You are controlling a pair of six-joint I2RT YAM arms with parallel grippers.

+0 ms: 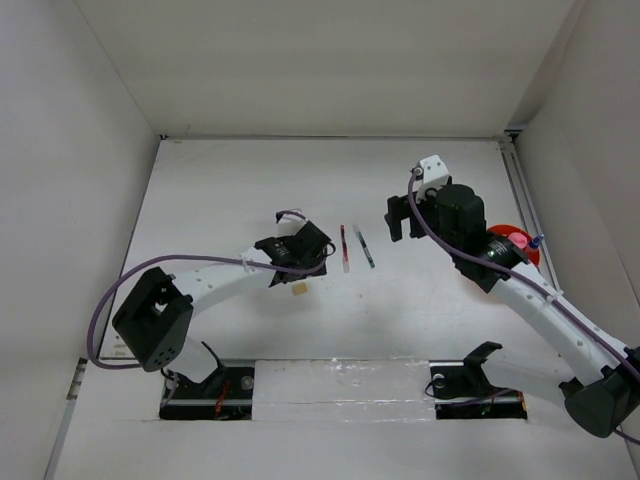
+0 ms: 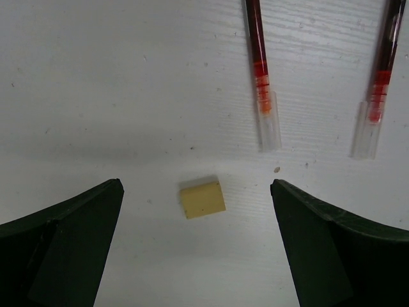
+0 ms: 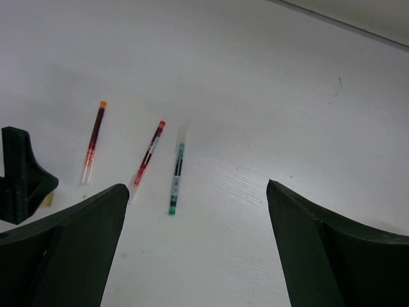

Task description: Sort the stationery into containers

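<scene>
A small yellow eraser-like block point(image 1: 300, 288) lies on the table just in front of my left gripper point(image 1: 304, 273). In the left wrist view the block point(image 2: 203, 199) shows between the widely parted, open fingers, touching neither. Right of it lie a red pen point(image 1: 345, 248) and a green pen point(image 1: 364, 246). An orange-tipped pen point(image 3: 94, 137) appears in the right wrist view but is hidden by the left arm from above. My right gripper point(image 1: 405, 221) hangs open and empty, right of the pens. The red-orange cup point(image 1: 533, 256) at the right edge contains pink and blue items.
The right forearm partly covers the cup. Walls close in the back and both sides of the table. Bare tabletop point(image 1: 400, 310) stretches in front of the pens, and the back of the table is clear.
</scene>
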